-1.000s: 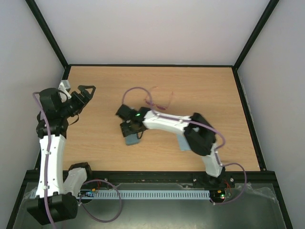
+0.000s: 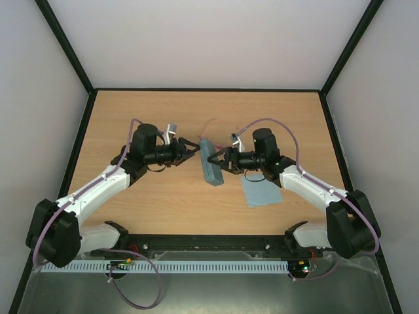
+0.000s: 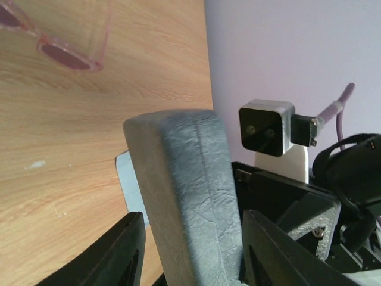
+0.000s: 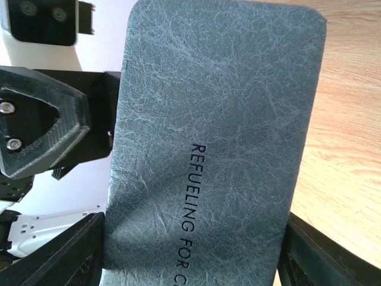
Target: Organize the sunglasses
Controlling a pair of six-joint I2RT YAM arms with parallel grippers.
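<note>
A grey-blue glasses case (image 2: 211,163) with printed lettering is held above the table, my right gripper (image 2: 216,159) shut on it. In the right wrist view the case (image 4: 208,137) fills the middle, between the fingers. My left gripper (image 2: 195,147) stands part open at the case's left side. Seen from the left wrist, the case (image 3: 196,196) rises between the two separated fingers; contact with them cannot be made out. Pink sunglasses (image 3: 65,50) lie on the table beyond, largely hidden by the arms in the top view.
A light blue cloth (image 2: 262,191) lies flat on the table, just in front of the right arm. The wooden table (image 2: 150,203) is clear at the front left and along the back edge.
The case has been lifted off the front left of the table and carried right with my right gripper. My left arm has swung in from the far left to meet it.
</note>
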